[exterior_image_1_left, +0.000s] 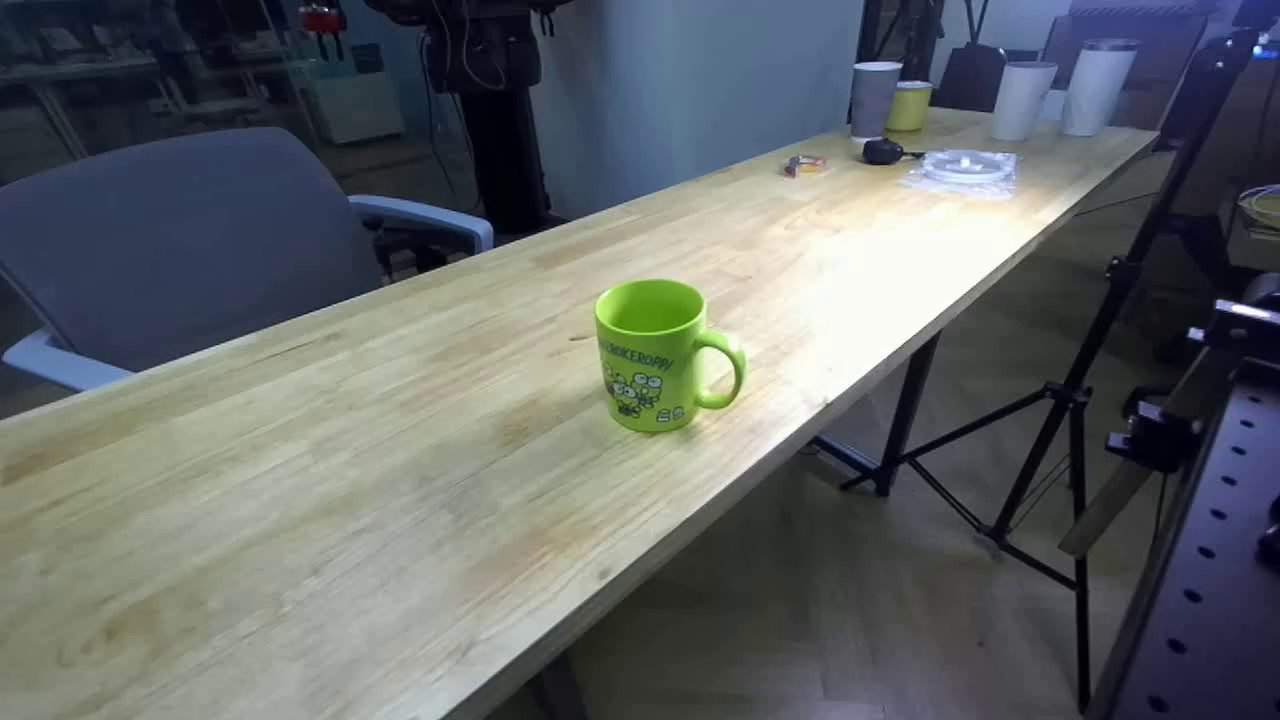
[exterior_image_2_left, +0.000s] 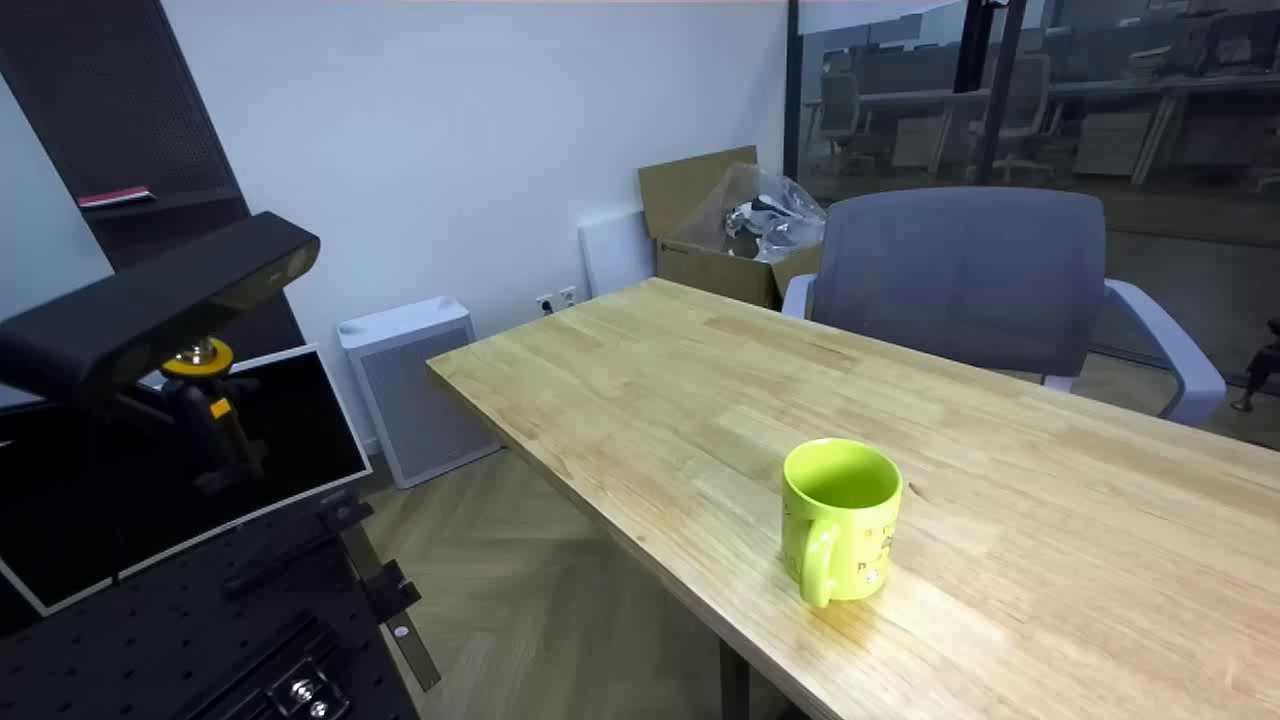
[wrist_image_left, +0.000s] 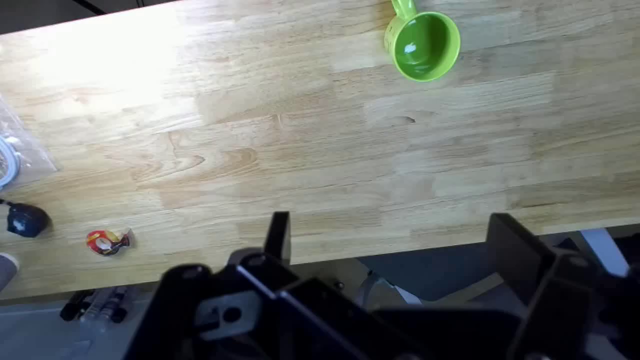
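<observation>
A green mug (exterior_image_1_left: 649, 360) with a cartoon print stands upright on the wooden table (exterior_image_1_left: 360, 504), near the edge its handle points towards. In the second exterior view the same mug (exterior_image_2_left: 842, 528) shows its handle facing the near edge. Seen from above in the wrist view, the mug (wrist_image_left: 424, 47) is empty and lies at the top, well away from my gripper. The fingers stand wide open with nothing between them, over the table's chair-side edge. Neither exterior view shows the gripper's fingers.
Around the mug the table is clear. At the far end sit white tumblers (exterior_image_1_left: 1023, 101), a grey cup (exterior_image_1_left: 873, 101), a yellow mug (exterior_image_1_left: 909, 108), a bagged white ring (exterior_image_1_left: 966, 168), a dark object (exterior_image_1_left: 883, 151) and a small wrapped item (exterior_image_1_left: 805, 164). A chair (exterior_image_2_left: 967, 282) stands alongside.
</observation>
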